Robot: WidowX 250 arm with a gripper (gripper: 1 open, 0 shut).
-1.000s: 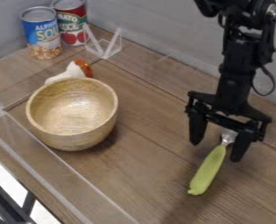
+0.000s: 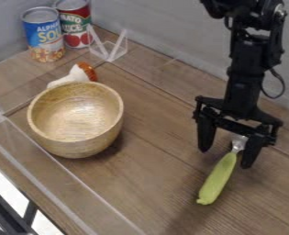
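My black gripper [image 2: 227, 151] hangs low at the right of the camera view, its two fingers apart, over the upper end of a long pale green object [image 2: 216, 179] with a whitish tip, lying on the wooden table. I cannot tell whether the fingers touch it. A wooden bowl [image 2: 75, 123] sits to the left.
An orange-and-white item [image 2: 73, 77] lies behind the bowl. Two cans, a blue one [image 2: 44, 35] and a red one [image 2: 74, 22], stand at the back left by the wall. The middle of the table [image 2: 153, 138] is clear.
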